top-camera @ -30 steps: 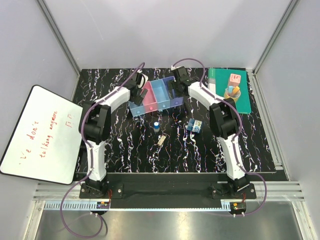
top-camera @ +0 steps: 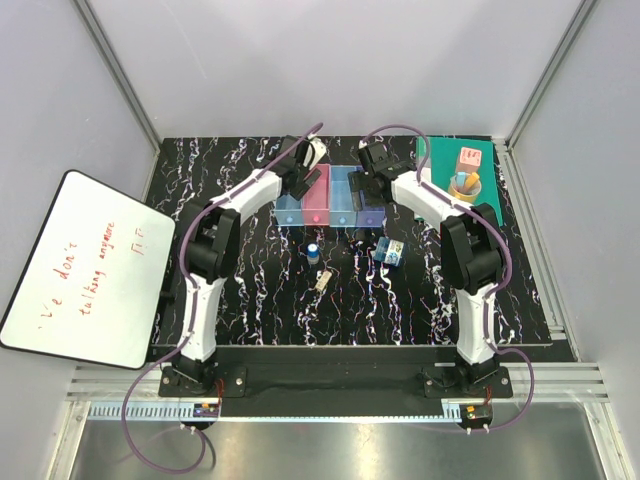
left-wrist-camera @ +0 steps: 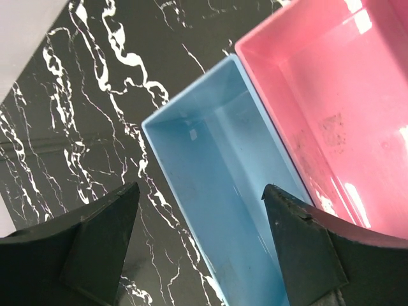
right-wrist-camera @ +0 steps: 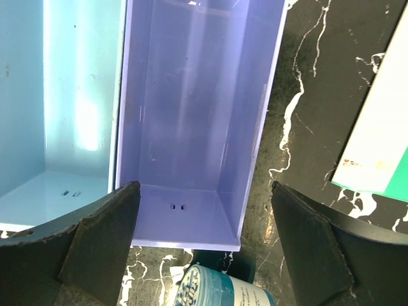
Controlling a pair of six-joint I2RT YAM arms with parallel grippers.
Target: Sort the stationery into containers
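A row of joined bins stands on the back of the table: a blue bin (left-wrist-camera: 210,166), a pink bin (top-camera: 316,200), a light-blue bin (top-camera: 341,202) and a purple bin (right-wrist-camera: 185,115). Those bins whose insides show in the wrist views look empty. At the row's left end my left gripper is open, its fingertips on either side of the blue bin. Over the right end my right gripper stands open, fingertips spread to both sides of the purple bin. Contact with the walls cannot be made out. Nothing is held. In front lie a blue-capped bottle (top-camera: 313,254) and a pale small block (top-camera: 323,281).
A blue-and-white item (top-camera: 389,251) lies right of the bottle. On a green mat (top-camera: 487,205) at the back right stand a pink box (top-camera: 468,160) and a cup (top-camera: 464,189) with items in it. The front of the table is otherwise clear.
The row of bins has shifted right and turned from a slant to nearly square with the table. Both grippers moved right along with it.
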